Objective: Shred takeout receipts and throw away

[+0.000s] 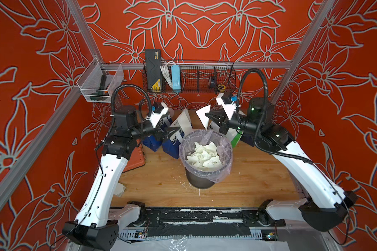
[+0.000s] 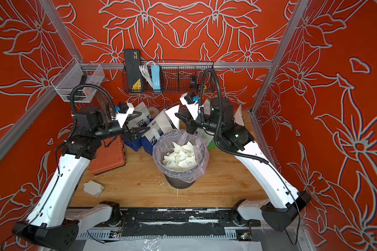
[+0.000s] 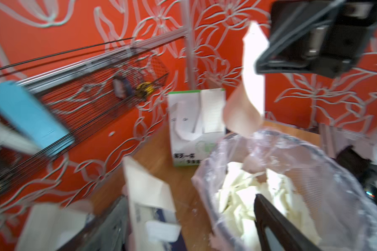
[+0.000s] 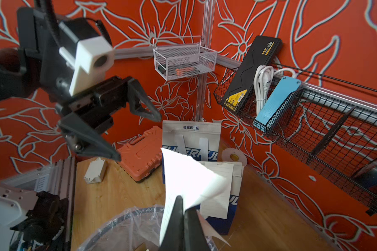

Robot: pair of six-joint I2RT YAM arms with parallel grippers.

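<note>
A white paper receipt (image 4: 184,179) is pinched in my right gripper, which is shut on it, over the back of the bin. From there the paper (image 1: 203,115) sticks out to the left. The dark bin (image 1: 200,182), lined with a translucent bag (image 1: 226,156), holds a heap of torn paper pieces (image 1: 204,157). My left gripper is open and empty, left of the bin and facing the receipt. Two blue-and-white takeout bags (image 1: 154,140) stand behind it; the nearer bag (image 4: 222,196) has a paper slip on its front.
A white-and-green bag (image 3: 196,125) stands behind the bin. An orange case (image 4: 141,152) lies at the left of the table. On the back wall a wire basket (image 1: 196,79) holds a power strip (image 1: 176,78). The front right table is clear.
</note>
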